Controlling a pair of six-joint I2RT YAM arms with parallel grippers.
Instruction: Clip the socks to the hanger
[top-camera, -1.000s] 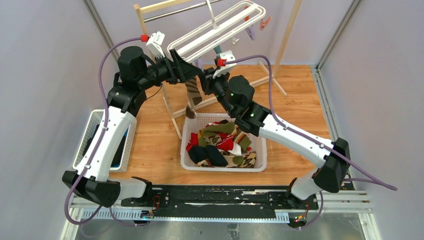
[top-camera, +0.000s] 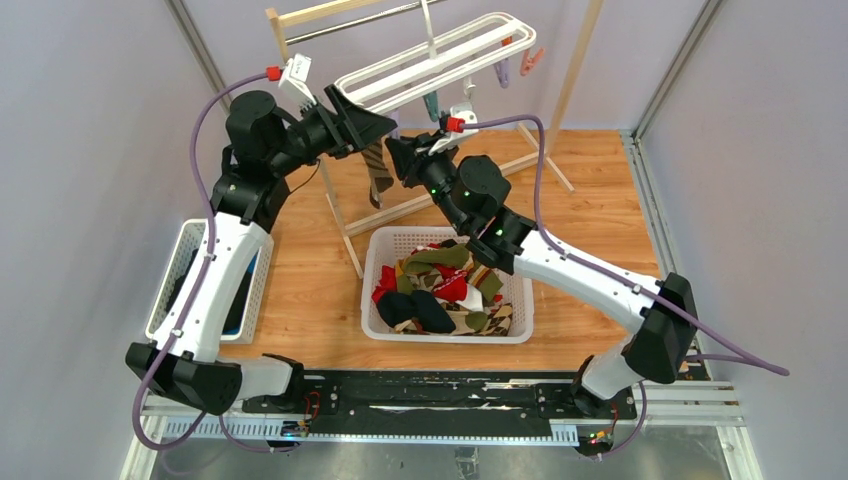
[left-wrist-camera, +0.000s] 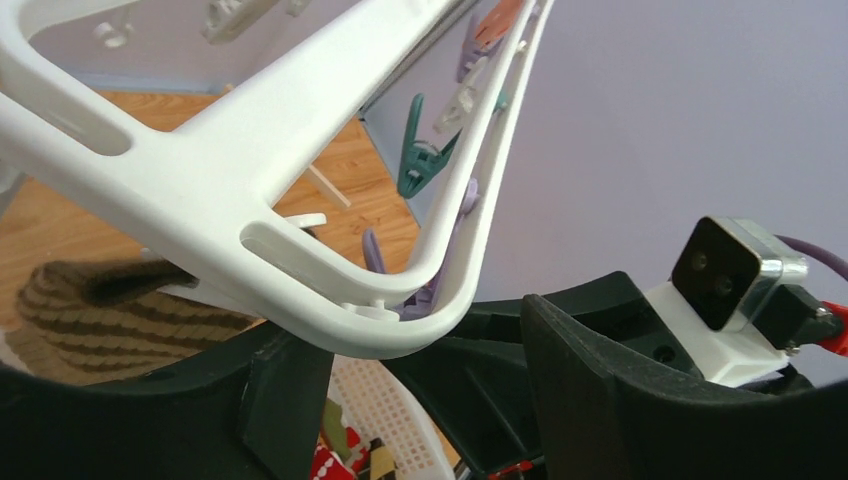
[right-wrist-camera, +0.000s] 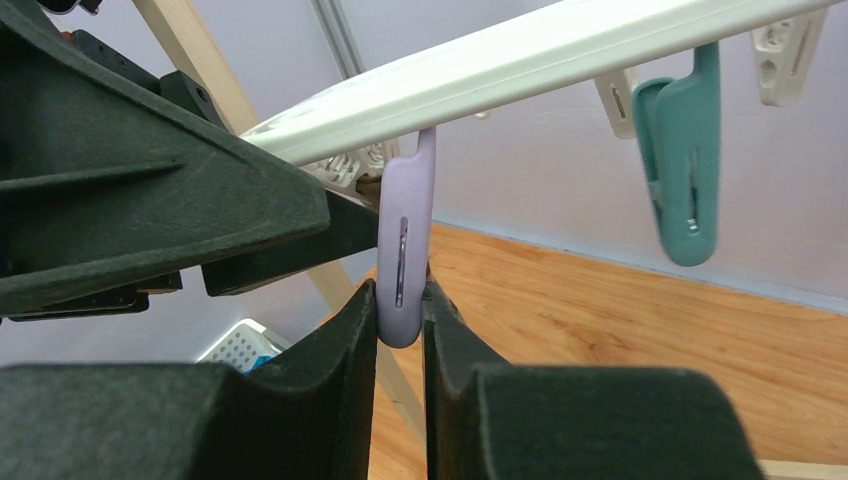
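Observation:
The white hanger hangs with several coloured clips along its rim. My right gripper is shut on the lower end of a purple clip under the hanger's near edge. At the hanger's near left corner my left gripper stands open, its fingers on either side of the rim, nothing gripped between them. A brown striped sock hangs below that corner; in the left wrist view the sock shows beneath the hanger. What holds its upper end is hidden.
A teal clip hangs along the same edge, with orange and other clips farther right. Below stands a white basket of socks. A second white bin is at left. A wooden frame stands behind; both grippers are close together.
The sock's lower end hangs higher in the top view than a second ago. My left gripper has shifted slightly left; the right one has moved a little left too.

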